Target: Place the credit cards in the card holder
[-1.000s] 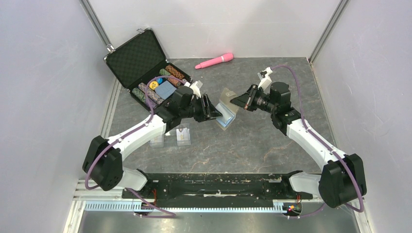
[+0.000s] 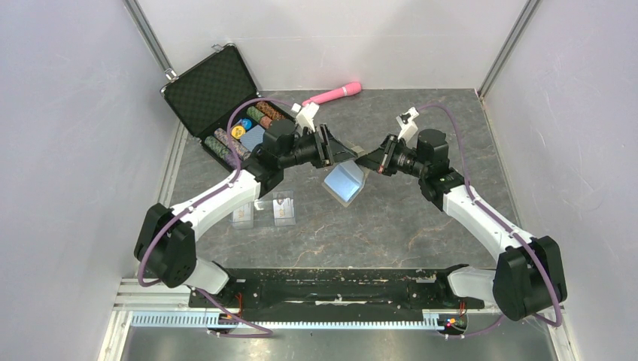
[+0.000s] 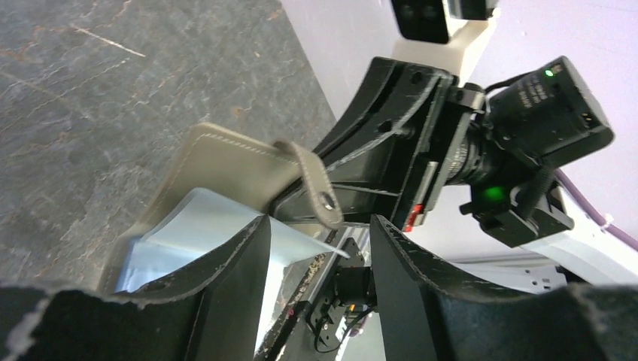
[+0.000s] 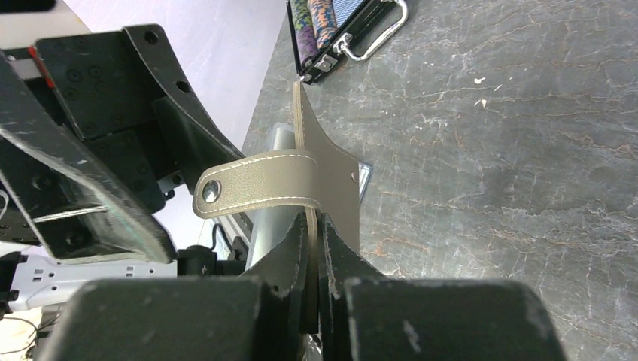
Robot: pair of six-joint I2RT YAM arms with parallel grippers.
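Note:
The card holder point(image 2: 344, 183), beige outside with pale blue sleeves, hangs open above the table's middle. My right gripper is shut on its thin beige cover point(image 4: 337, 184). In the left wrist view, my left gripper is part open, its fingers apart. The holder's snap strap point(image 3: 316, 180) shows across the gap between them; whether it lies between the fingers or beyond them, I cannot tell. No credit card shows in the left fingers. Cards in clear cases point(image 2: 284, 208) lie at the left front, partly hidden by my left arm.
An open black case point(image 2: 211, 86) with chips and card decks stands at the back left. A pink microphone-shaped object point(image 2: 335, 94) lies at the back. The grippers nearly touch. Grey table point(image 2: 421, 233) is clear at the front and right.
My left gripper has moved up toward the back and right, from the blue sleeves to the holder's upper cover beside the right gripper. The right arm has hardly moved.

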